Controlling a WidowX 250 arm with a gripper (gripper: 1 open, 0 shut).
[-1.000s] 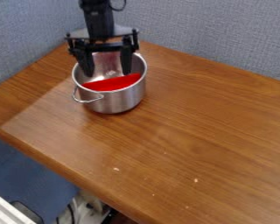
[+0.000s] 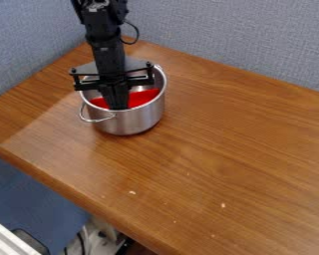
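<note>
A steel pot (image 2: 128, 123) with a wire side handle stands at the left of the wooden table. Inside it is something red (image 2: 143, 98), partly hidden by my arm. My gripper (image 2: 116, 104) reaches down into the pot, its fingers drawn together; whether anything is between the fingertips is hidden by the gripper and the pot.
The wooden table (image 2: 235, 159) is bare to the right and front of the pot. Grey padded walls stand behind and to the left. The table's near left edge drops to the floor, where a white object (image 2: 5, 242) and cables lie.
My gripper has come down deeper into the pot and slightly left, and its fingers have moved from apart to together. The pot looks about where it was.
</note>
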